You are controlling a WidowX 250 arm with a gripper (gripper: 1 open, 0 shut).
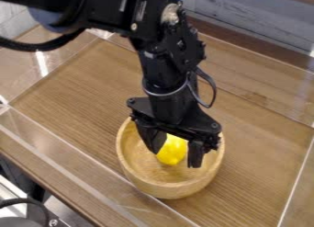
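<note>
A round wooden bowl (157, 183) sits on the table, with a yellow object (172, 152) inside it. My black gripper (174, 150) hangs over the bowl from above, its two fingers reaching down on either side of the yellow object and standing apart. Whether they touch it cannot be made out. The gripper hides part of the bowl's back and of the yellow object.
The wooden tabletop (73, 93) is bare to the left, right and behind the bowl. A clear edge strip runs along the near left side, with cables beyond it at the lower left. A pale wall stands at the back.
</note>
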